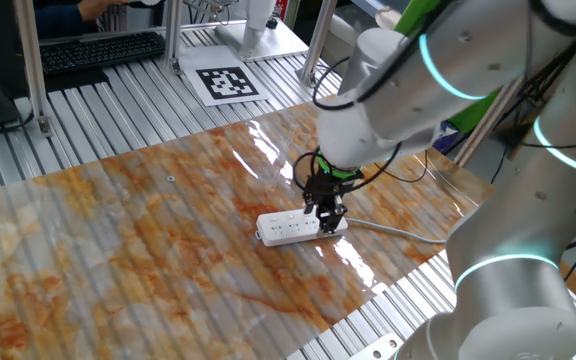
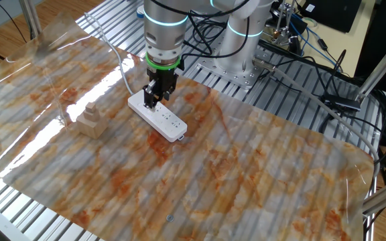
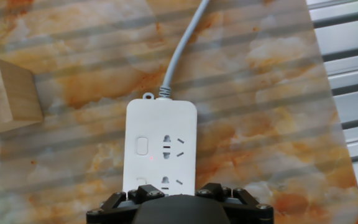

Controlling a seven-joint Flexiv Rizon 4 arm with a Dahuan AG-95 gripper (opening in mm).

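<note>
A white power strip (image 1: 290,227) lies flat on the marbled sheet, its grey cable running from the end near the arm. In the second exterior view the strip (image 2: 159,118) stretches diagonally, with my gripper (image 2: 156,98) pointing down over its cable end. From the wrist, the strip (image 3: 161,140) shows its switches, sockets and cable end, while its nearer part disappears under my gripper. The black finger linkages show on both sides of a dark rounded part. Fingertips and any contact with the strip are hidden, so whether my gripper is open or shut is unclear.
A small wooden block (image 2: 91,124) with a raised peg stands beside the strip, on the sheet. The grey cable (image 3: 182,46) trails away across the surface. Much of the marbled sheet (image 1: 138,260) is bare. A printed marker (image 1: 226,83) lies beyond it.
</note>
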